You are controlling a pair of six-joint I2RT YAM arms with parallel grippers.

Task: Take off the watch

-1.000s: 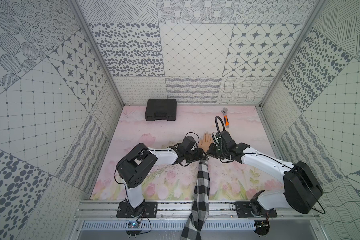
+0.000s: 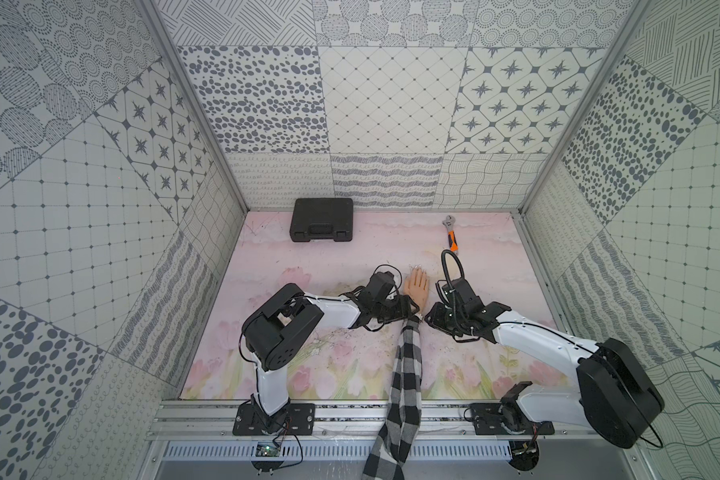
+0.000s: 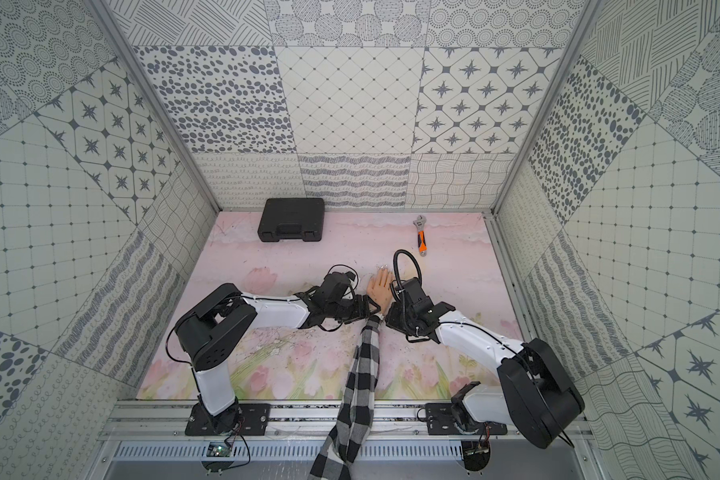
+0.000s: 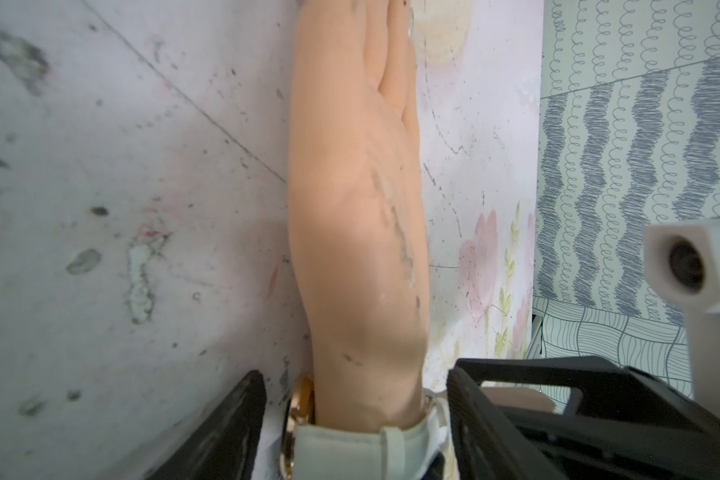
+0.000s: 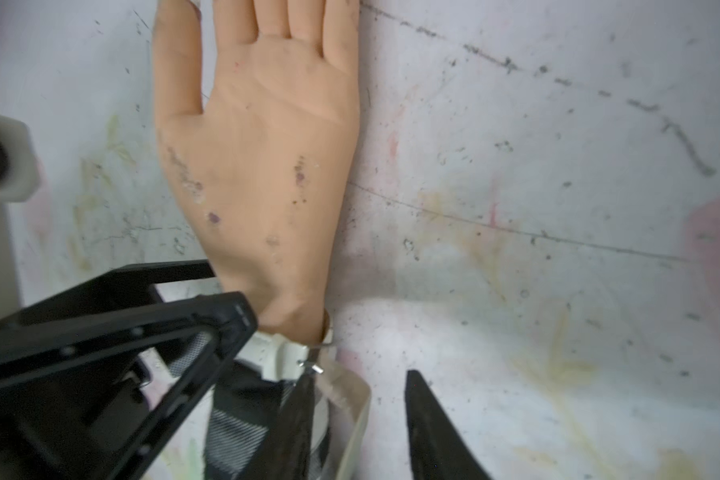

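Note:
A model hand (image 5: pixel 264 160) lies palm up on the table, a checked sleeve (image 2: pixel 406 368) behind its wrist. Around the wrist is the watch, its white strap (image 4: pixel 340 452) showing low in the left wrist view with a gold-coloured edge at one side. My left gripper is shut on the watch at the wrist, one finger on each side. In the right wrist view a strap end (image 5: pixel 352 392) sticks out loosely from the wrist. My right gripper stands part open there, fingertips apart; whether they touch that strap end is unclear.
A black case (image 2: pixel 321 220) lies at the back left, and an orange-handled wrench (image 2: pixel 451 234) at the back right. Bare table surrounds the hand on both sides. The two grippers are close together at the wrist.
Over the last second my right gripper drew back from the wrist, rightward and toward the front. The hand and sleeve shifted slightly right. My left gripper stayed nearly in place.

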